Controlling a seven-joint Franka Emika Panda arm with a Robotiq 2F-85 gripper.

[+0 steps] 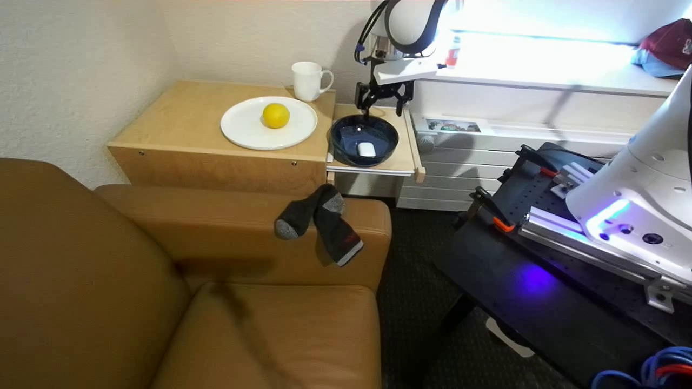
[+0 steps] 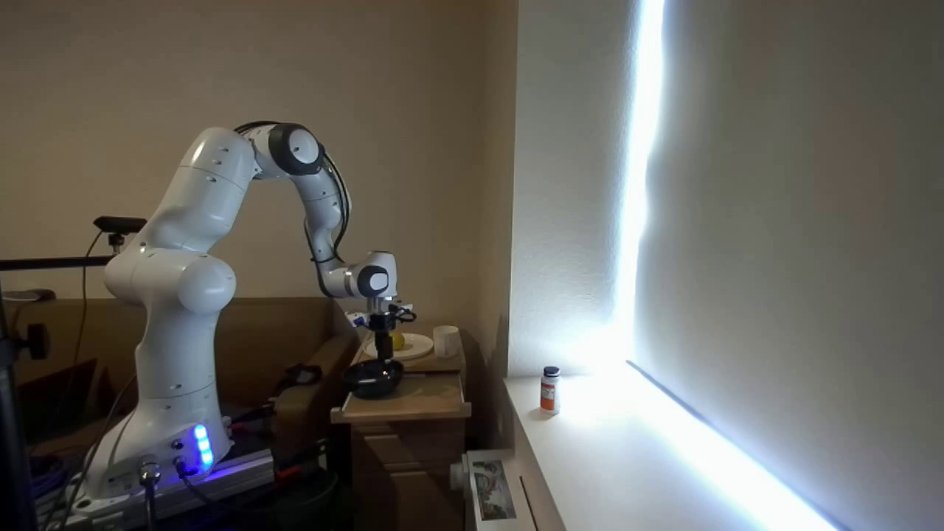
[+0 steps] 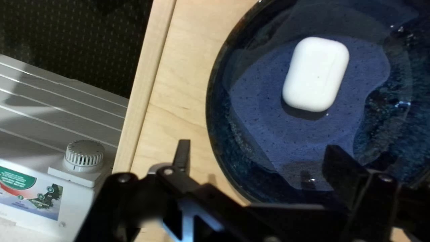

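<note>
A dark blue glossy bowl sits in the pulled-out wooden drawer. Inside it lies a small white rounded case, on the bowl's bottom. Over the back part of the bowl hangs my gripper, pointing down. In the wrist view the gripper has its fingers wide apart with nothing between them. One finger is over bare drawer wood outside the rim, and the other finger is over the bowl's interior. The white case is clear of both.
Left of the drawer, a white plate with a yellow ball-like fruit and a white mug stand on the cabinet top. Dark socks drape over the sofa arm. A radiator is beside the drawer; a bottle stands on the sill.
</note>
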